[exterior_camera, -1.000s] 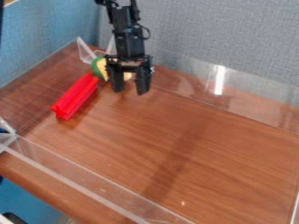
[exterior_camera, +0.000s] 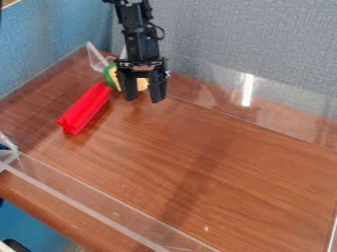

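My black gripper hangs over the back left of the wooden tray floor, its two fingers apart in an open stance. Just behind it, partly hidden, is a yellow object with green; whether the gripper touches it I cannot tell. A long red object lies left of the gripper, slanting toward the front left.
Clear plastic walls border the wooden surface, whose middle and right are empty. A grey textured panel stands behind, a blue one on the left. Small white and dark items sit at the left edge.
The gripper has shifted very slightly left and up. The red object has not visibly moved.
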